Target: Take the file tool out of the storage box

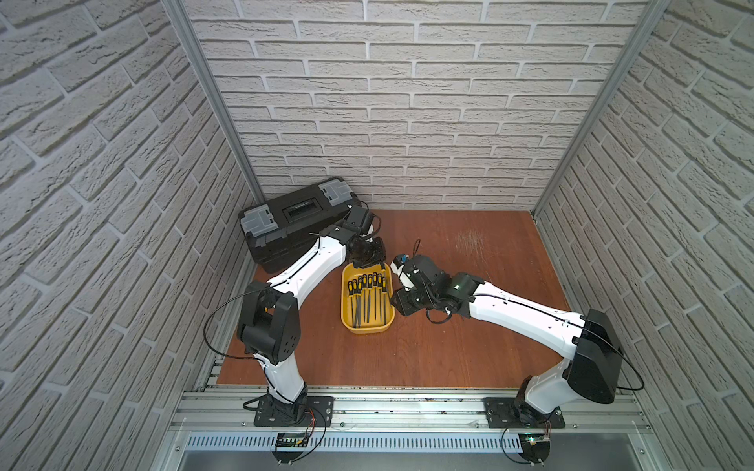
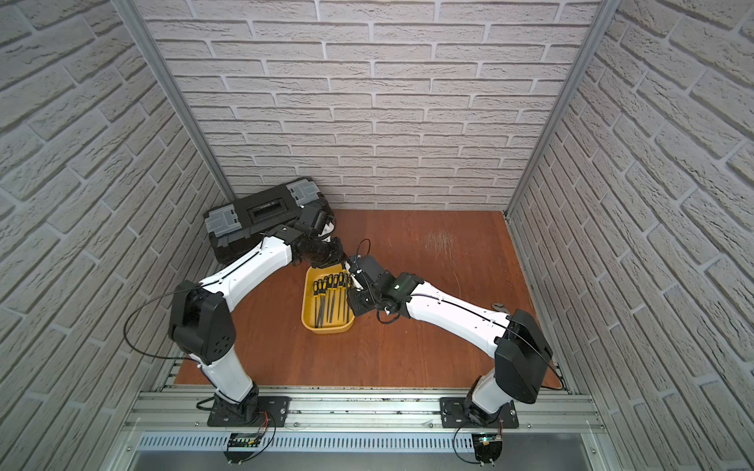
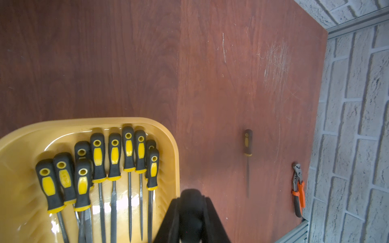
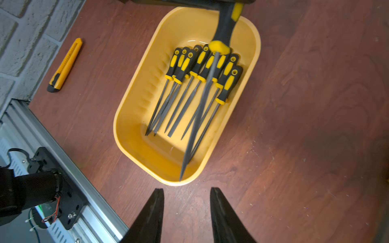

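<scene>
My left gripper is shut on the black handle end of a file (image 4: 218, 44), raised above the yellow storage box (image 4: 131, 90). In the right wrist view that file's long grey blade slants down across the box, its tip over the near rim. Several more files (image 4: 184, 66) with black and yellow handles lie inside the box. My right gripper is part open, its fingers (image 4: 154, 212) apart with nothing between them. From the top left view, this right gripper is by the box's right side, close to the left gripper and below it.
Behind the left arm stands a black toolbox (image 1: 300, 219). On the table to the right lie a single file (image 3: 248, 142) and orange-handled pliers (image 3: 299, 190). A yellow utility knife (image 4: 65, 64) rests left of the box. The back right of the table is mostly clear.
</scene>
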